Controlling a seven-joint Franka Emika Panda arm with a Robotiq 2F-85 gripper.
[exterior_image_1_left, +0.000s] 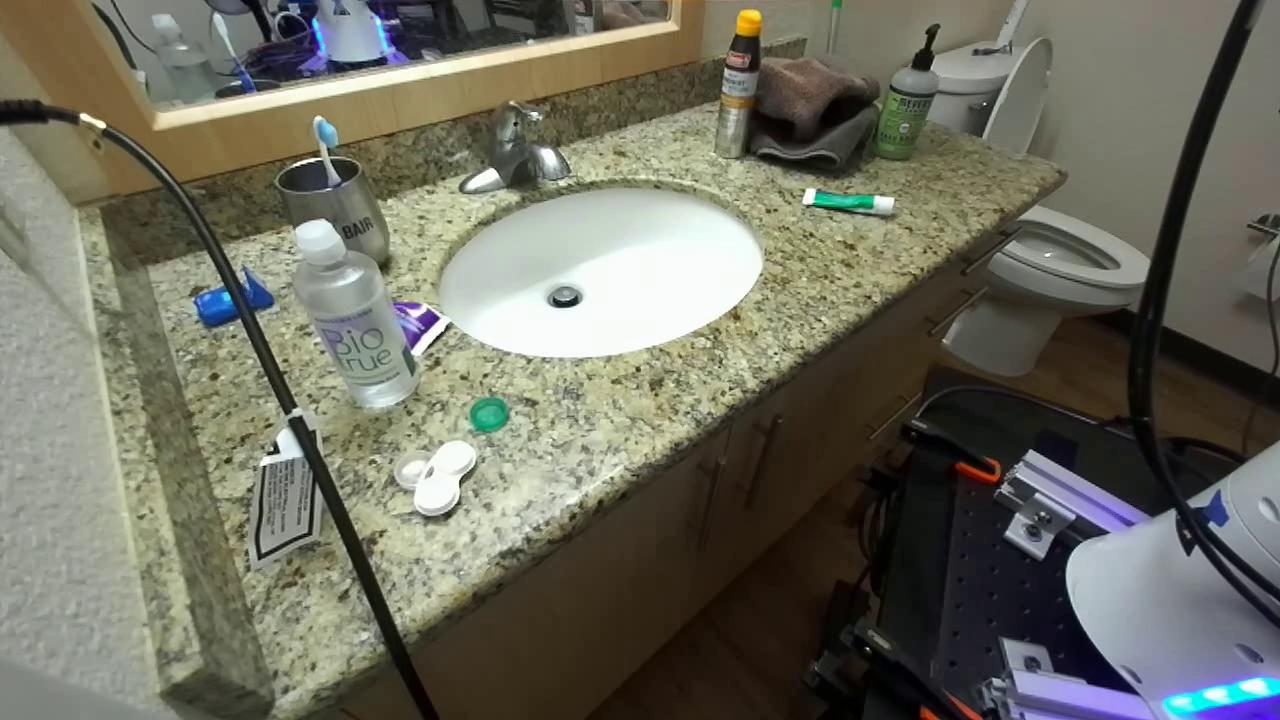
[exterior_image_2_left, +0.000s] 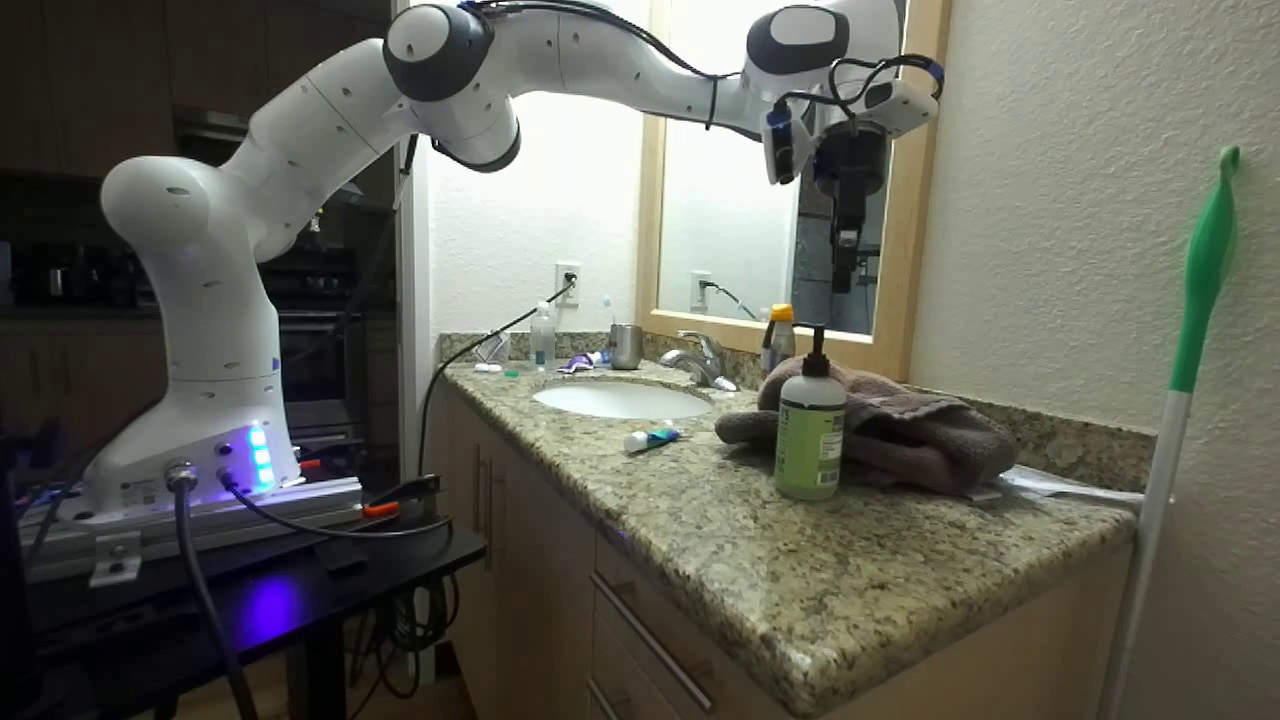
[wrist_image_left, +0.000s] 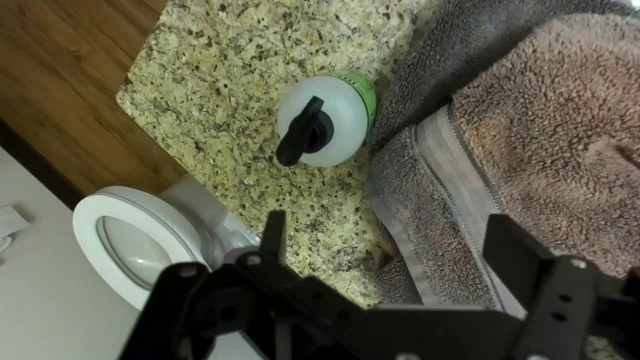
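In the wrist view my gripper stands open, its dark fingers (wrist_image_left: 514, 258) wide apart with nothing held between them. Beneath it lie the brown-grey towels (wrist_image_left: 540, 120), bunched on the granite counter. A soap bottle (wrist_image_left: 330, 120) with a black pump and green label stands upright beside the towels, apart from my fingers. Exterior view 2 has the gripper (exterior_image_2_left: 843, 270) hanging well above the counter, in front of the mirror, over the towel (exterior_image_2_left: 912, 432) and soap bottle (exterior_image_2_left: 811, 438). Exterior view 1 does not include the gripper.
A spray can (exterior_image_1_left: 738, 90) stands against the towels. The green toothpaste tube (exterior_image_1_left: 848, 202) lies right of the sink (exterior_image_1_left: 600, 270). Around the sink's left end are a clear Biotrue bottle (exterior_image_1_left: 355, 318), a metal cup (exterior_image_1_left: 336, 210) and a contact lens case (exterior_image_1_left: 441, 478). The faucet (exterior_image_1_left: 516, 150) rises behind the basin.
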